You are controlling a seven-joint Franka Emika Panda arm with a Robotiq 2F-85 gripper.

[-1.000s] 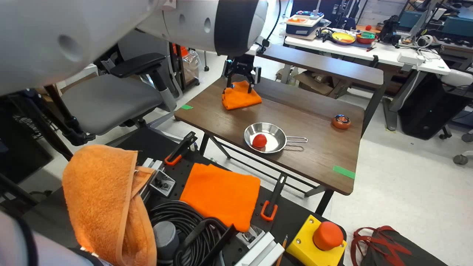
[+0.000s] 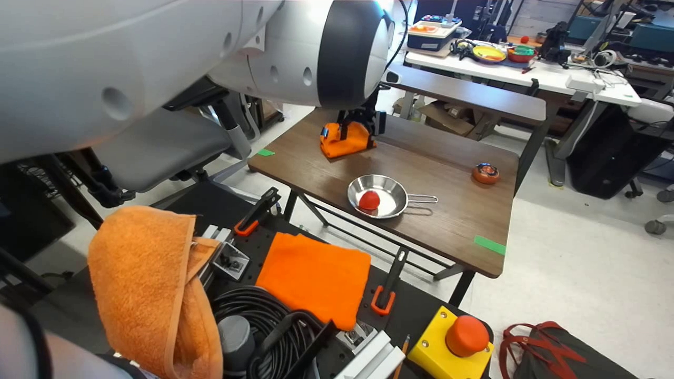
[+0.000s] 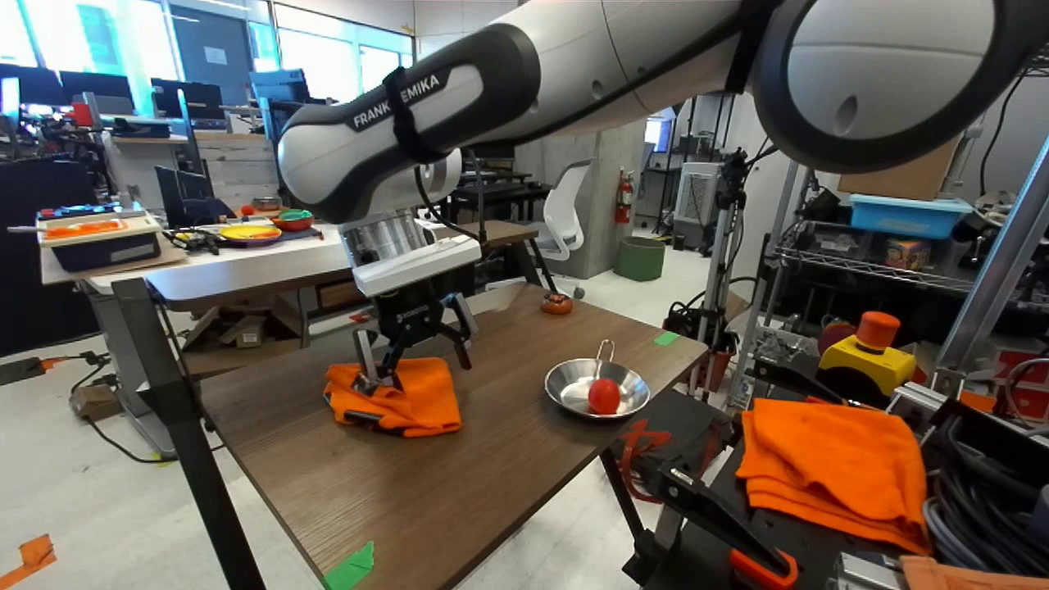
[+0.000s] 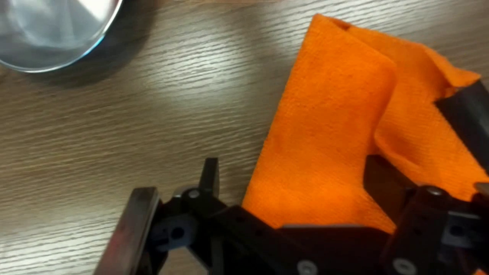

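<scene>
An orange cloth (image 3: 428, 398) lies folded and crumpled on the brown table (image 3: 511, 457), with a dark strip showing at one side. My gripper (image 3: 419, 372) is over it, open, the fingers wide apart. In the wrist view one finger (image 4: 209, 176) stands over bare wood beside the cloth's edge. The other finger (image 4: 382, 183) is at the fold in the cloth (image 4: 321, 137), apparently against it. Nothing is gripped between the two. A steel pan (image 2: 398, 201) with a red ball (image 2: 369, 200) in it sits nearer the table's front edge.
A small orange-brown round object (image 2: 486, 173) rests near the table's right end. Bare wood lies between cloth and pan. In front of the table, a black cart carries another orange cloth (image 2: 316, 275), clamps and a yellow box with a red button (image 2: 452, 341).
In exterior view 1 the arm and gripper have moved down and to the right. The orange cloth under the gripper has shifted slightly right. The pan and ball are where they were.
</scene>
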